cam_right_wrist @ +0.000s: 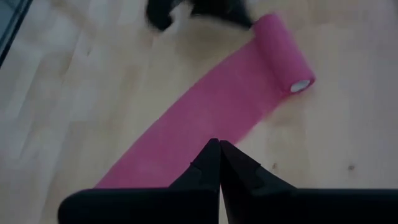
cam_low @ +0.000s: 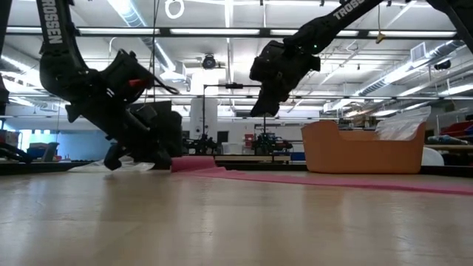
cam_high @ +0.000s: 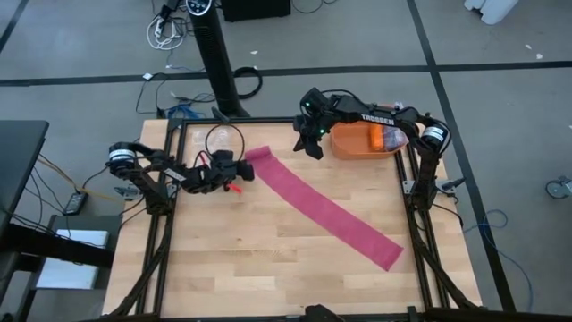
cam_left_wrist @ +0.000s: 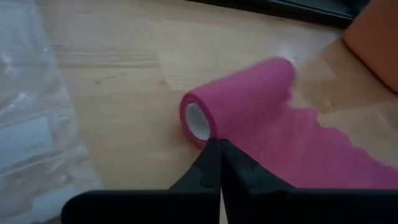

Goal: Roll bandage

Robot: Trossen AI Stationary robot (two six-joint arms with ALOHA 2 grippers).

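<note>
The pink bandage is a small roll (cam_left_wrist: 245, 99) at its far-left end, with the unrolled strip (cam_high: 326, 213) running diagonally toward the front right of the table. In the left wrist view, the roll's white core (cam_left_wrist: 198, 121) faces left. My left gripper is shut with its fingertips together and nothing between them, just in front of the roll's core end. Over the table's back, well above the wood, my right gripper is also shut and empty. The right wrist view has the roll at upper right, somewhat blurred.
An orange bin (cam_high: 356, 141) with items in it stands at the back right, under the right arm. Clear plastic packaging (cam_left_wrist: 37, 124) lies left of the roll. Bare wood (cam_high: 241, 259) spreads across the front and left of the table.
</note>
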